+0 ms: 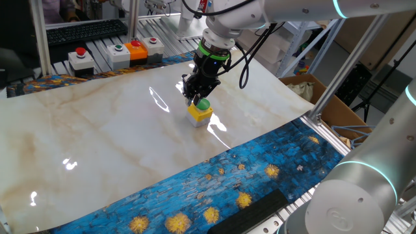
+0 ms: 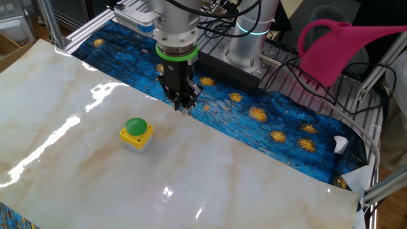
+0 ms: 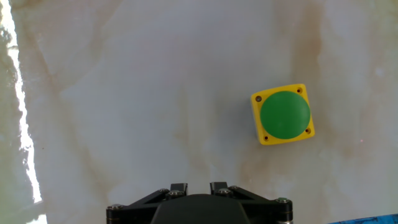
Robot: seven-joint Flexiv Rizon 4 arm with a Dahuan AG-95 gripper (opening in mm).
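A push button with a round green cap on a yellow-topped box (image 3: pixel 285 116) stands upright on the marbled sheet, right of centre in the wrist view. The same green button (image 2: pixel 136 130) shows whole in exterior view 2, its lower body pale grey. My gripper is at the bottom edge of the wrist view, its two black fingertips apart with a narrow, empty gap between them. In exterior view 2 the gripper (image 2: pixel 181 109) hangs above the sheet, well to one side of the button and not touching it. From exterior view 1, the gripper (image 1: pixel 192 101) overlaps the button's outline.
Several boxed buttons, one with a red cap (image 1: pixel 80 60), stand beyond the sheet near a keyboard (image 1: pixel 81 39). A pink watering can (image 2: pixel 337 51) sits beside the arm's base. Most of the marbled sheet (image 1: pixel 97 143) is bare; blue patterned cloth (image 1: pixel 253 175) borders it.
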